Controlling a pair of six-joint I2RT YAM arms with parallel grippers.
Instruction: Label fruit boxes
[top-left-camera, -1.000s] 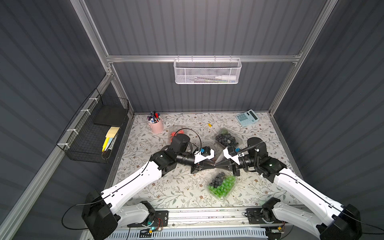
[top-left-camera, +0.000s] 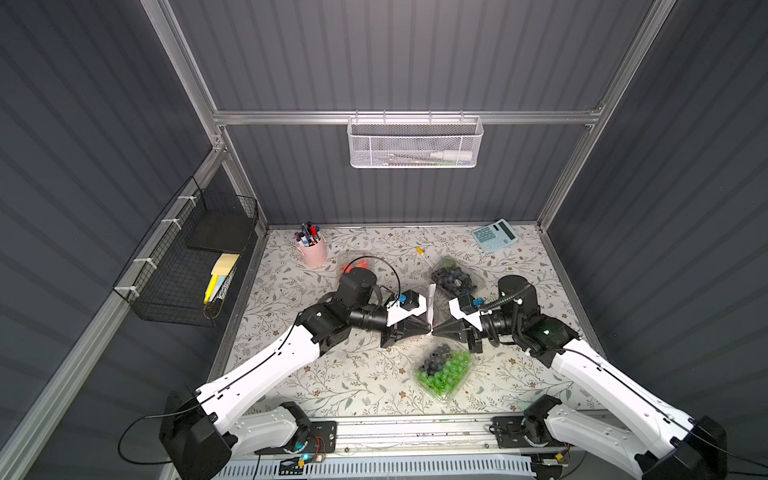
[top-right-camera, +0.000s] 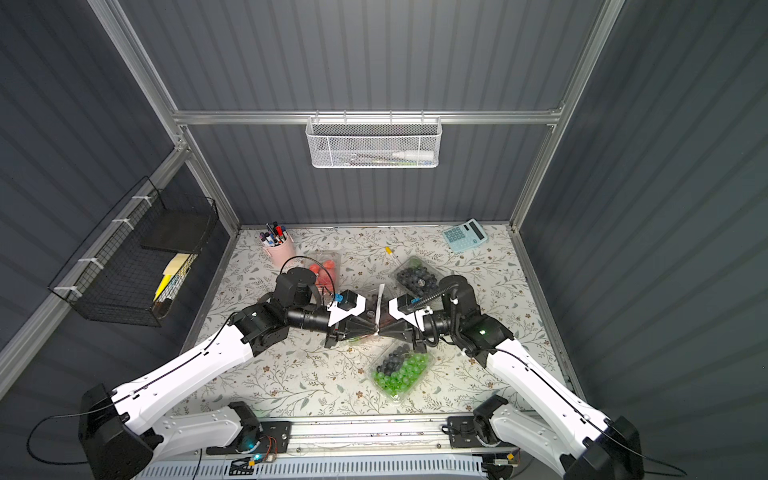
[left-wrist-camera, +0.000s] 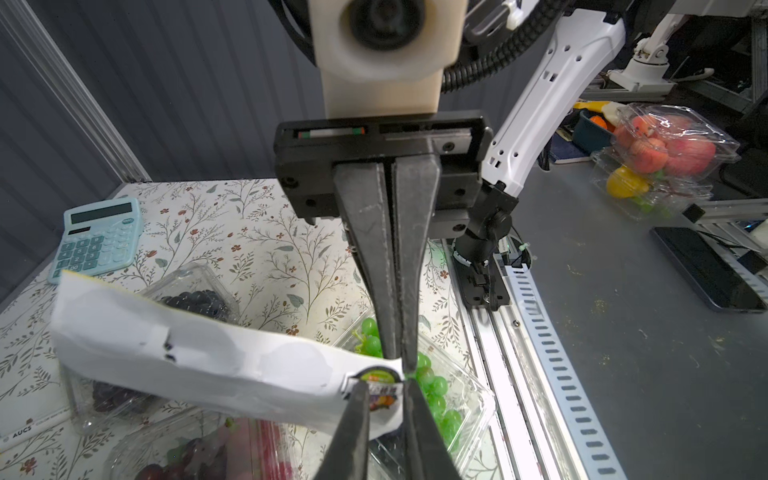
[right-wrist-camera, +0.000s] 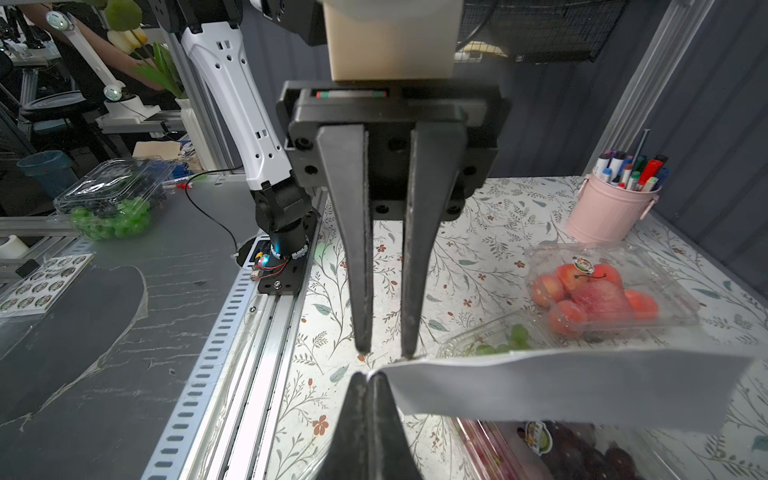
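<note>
My two grippers meet tip to tip above the middle of the table. The right gripper is shut on one end of a white label strip (right-wrist-camera: 560, 388), which sticks out toward the back. Near that pinched end, the left wrist view shows a small round dark-edged label (left-wrist-camera: 379, 382). My left gripper is part open close to this label, its fingertips apart; whether they touch the label is unclear. Clear boxes lie below: green and dark grapes (top-left-camera: 444, 372) in front, dark grapes (top-left-camera: 454, 277) behind, dark red grapes (right-wrist-camera: 596, 460) under the strip, red fruit (right-wrist-camera: 592, 292) at left.
At the back left is a pink pen cup (top-left-camera: 313, 253), and at the back right a calculator (top-left-camera: 495, 236). A yellow-tipped tool (top-left-camera: 419, 250) lies near the rear dark grapes. Table stretches at the front left and front right are bare.
The white strip, leaning right a second ago, now stands more upright in the top left view. Both arms have shifted only slightly.
</note>
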